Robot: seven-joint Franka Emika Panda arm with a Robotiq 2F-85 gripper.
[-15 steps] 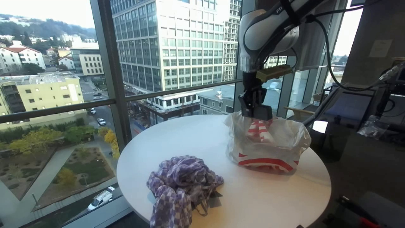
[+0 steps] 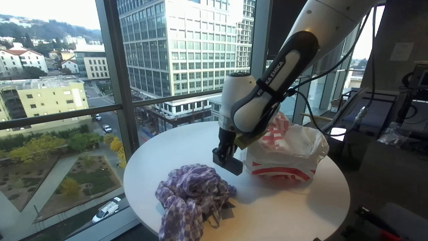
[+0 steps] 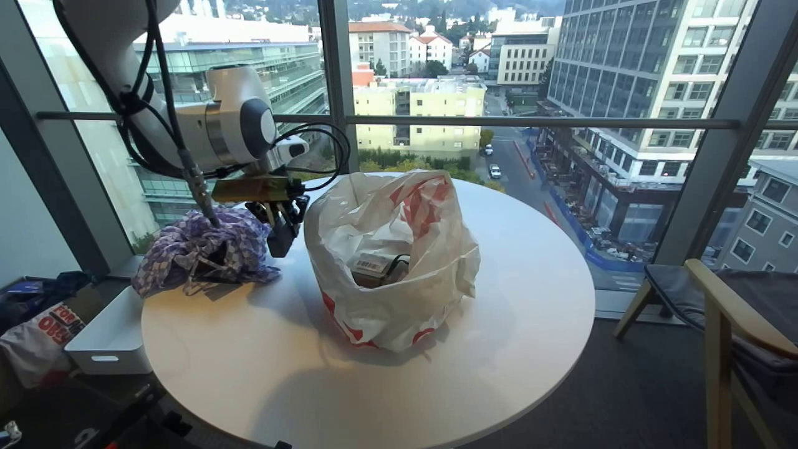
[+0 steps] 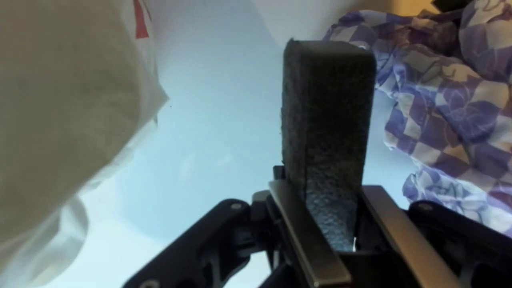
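Observation:
A dark grey, fuzzy-looking block (image 4: 331, 115) is clamped between the fingers of my gripper and juts out beyond them. In the first exterior view the block (image 2: 231, 165) hangs above the table, between a purple checkered cloth (image 2: 196, 186) and a plastic bag. The white bag with red markings (image 2: 281, 166) stands on the right there. Seen from the second exterior view, my gripper (image 3: 280, 217) is left of the bag (image 3: 389, 299), with the crumpled cloth (image 3: 209, 251) to the left of it. The bag gapes at the top, showing a boxed item with a barcode label (image 3: 370, 265) inside.
All this is on a round white table (image 3: 479, 381). Its front half in the second exterior view is bare. Thin dark straps (image 2: 215, 219) trail from the cloth. Windows stand behind the table, and a wooden-armed chair (image 3: 718, 314) is off to the side.
The arm has come down and left in the first exterior view, from over the bag's mouth to the gap between bag and cloth. Bag and cloth look about the same.

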